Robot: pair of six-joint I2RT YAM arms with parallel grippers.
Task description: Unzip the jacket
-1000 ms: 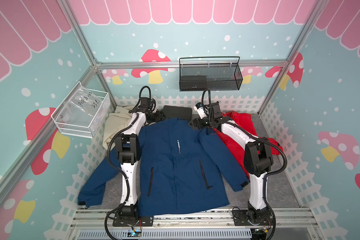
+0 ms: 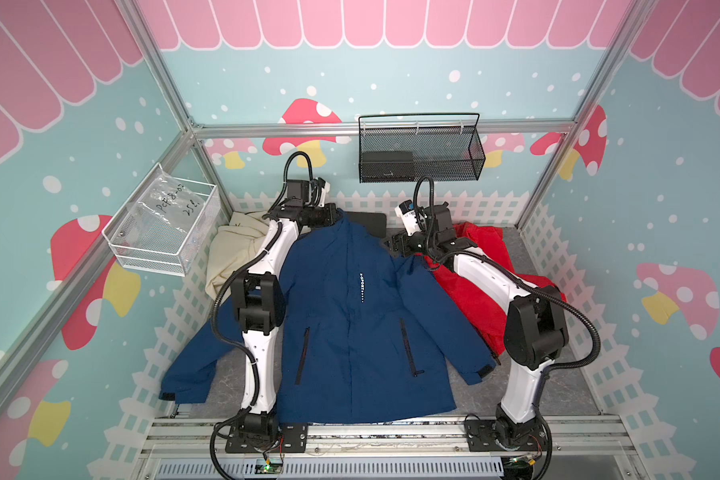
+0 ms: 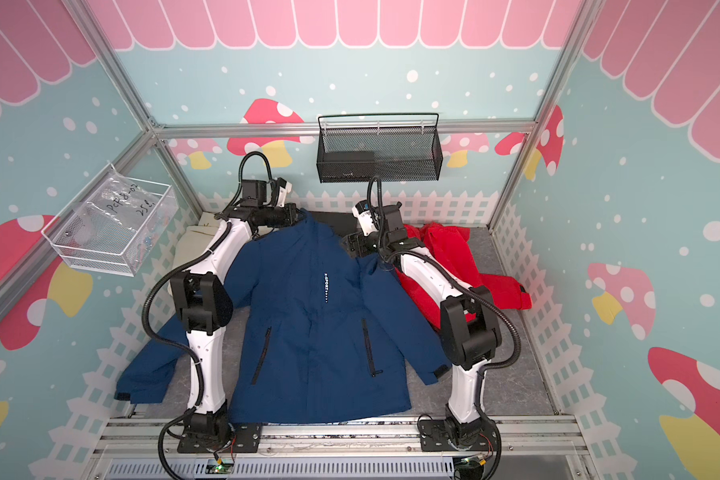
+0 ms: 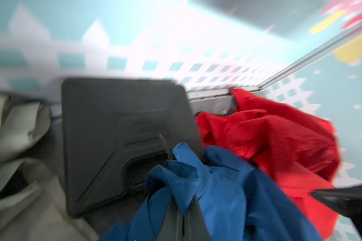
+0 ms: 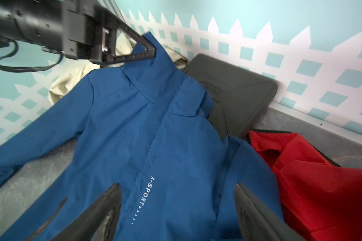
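Observation:
The blue jacket (image 2: 350,320) lies front up, its front placket (image 5: 146,144) closed from collar down as far as the right wrist view shows. The left gripper is shut on the cloth of the collar (image 4: 177,176), which it holds raised off the table. A thin dark cord or pull (image 4: 164,145) sticks up at the collar's edge; its exact kind is unclear. Over the jacket's right shoulder my right gripper is part open, fingers (image 5: 108,206) apart and nothing between them.
Behind the collar lies a flat black case (image 5: 233,90). Red cloth (image 5: 321,180) is heaped at the right, beige cloth (image 2: 232,248) at the left. A black mesh basket (image 2: 448,152) hangs on the back wall and a white one (image 2: 156,260) on the left.
The left gripper has risen and moved back and right, pulling the collar up with it; the jacket's hem slid slightly backward. The right gripper has shifted only a little.

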